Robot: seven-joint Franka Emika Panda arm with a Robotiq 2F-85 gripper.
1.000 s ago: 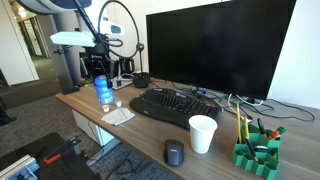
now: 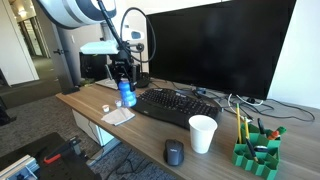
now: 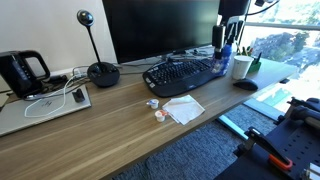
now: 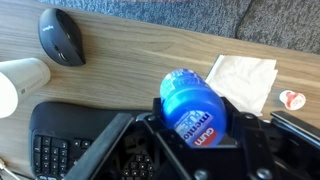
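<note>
A blue bottle (image 2: 127, 93) with a round top hangs upright beneath my gripper (image 2: 125, 80), just above the desk or close to its surface; the exact gap cannot be told. Seen from above in the wrist view, the blue bottle (image 4: 193, 110) sits between the dark fingers, with its printed red and white label toward the camera. My gripper is shut on it. From the other side, the bottle (image 3: 221, 65) appears beyond the keyboard's right end, close to the white cup.
A white napkin (image 3: 183, 109) and small white pieces (image 3: 152, 103) lie on the desk. The keyboard (image 2: 175, 105), white cup (image 2: 202, 133), black mouse (image 2: 174, 152) and green pen holder (image 2: 257, 152) stand along it. Bare wood shows around the mouse.
In exterior view 1 my gripper and the blue bottle have moved a little rightward together along the desk, closer to the keyboard. Other objects stay in place.
</note>
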